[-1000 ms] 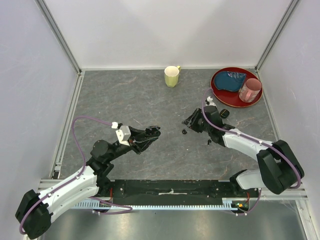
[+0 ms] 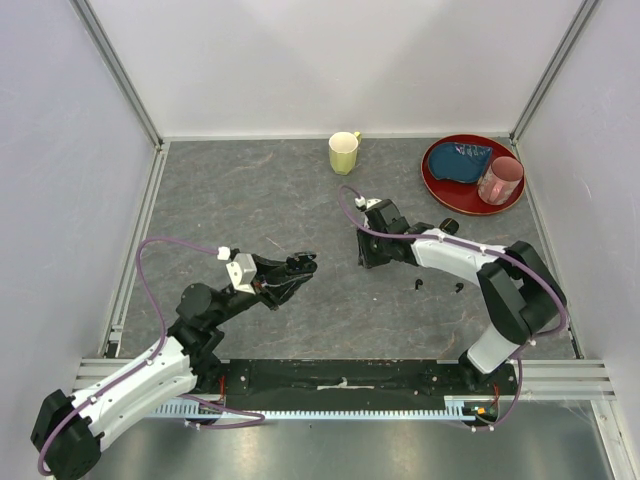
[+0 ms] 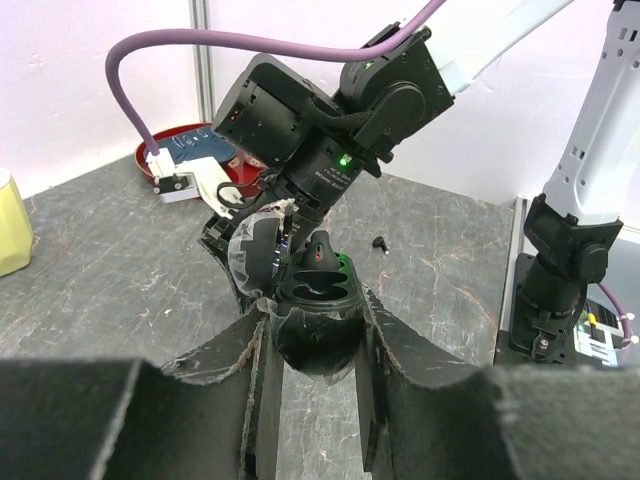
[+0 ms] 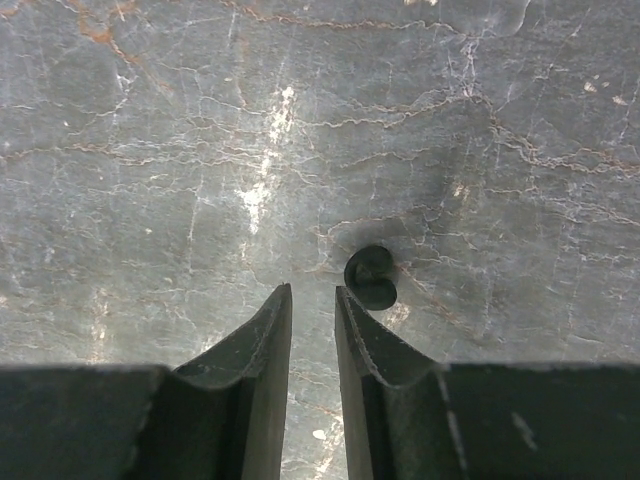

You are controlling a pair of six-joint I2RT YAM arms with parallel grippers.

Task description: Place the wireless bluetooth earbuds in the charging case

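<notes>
My left gripper holds the open black charging case above the table, shut on it; the lid and dark insides show in the left wrist view. My right gripper points down over a small black earbud, which lies on the table just beyond and right of the fingertips, with nothing between them; the fingertips stand a little apart. More small black pieces lie to the right in the top view.
A yellow mug stands at the back. A red tray with a blue item and pink mug is at back right, with a dark round object before it. The table's left half is largely clear.
My right gripper has moved left and swung round to point downward over the earbud, hiding it in the top view. The left arm with the case is nearly still.
</notes>
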